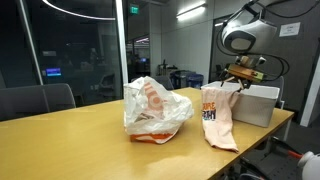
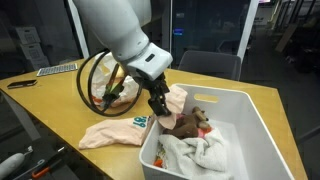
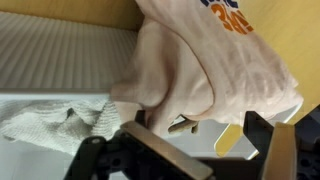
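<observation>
A pale pink cloth (image 1: pixel 216 122) with printed lettering hangs over the wall of a white box (image 2: pixel 245 130), its lower part spread on the table. Over that wall, in the second exterior view, my gripper (image 2: pixel 158 106) points down beside the upper folds of the cloth. The wrist view shows my gripper open, its fingers (image 3: pixel 278 150) apart, with the cloth (image 3: pixel 175 65) bunched across the box edge just beyond them. I cannot tell whether a finger touches the cloth. Inside the box lie a brown plush toy (image 2: pixel 190 122) and white cloth (image 2: pixel 203 155).
A crumpled white plastic bag (image 1: pixel 158 108) stands on the wooden table (image 1: pixel 60 140), left of the box in the first exterior view. The table beyond the bag is largely clear. A grey chair (image 2: pixel 205 64) is behind the box.
</observation>
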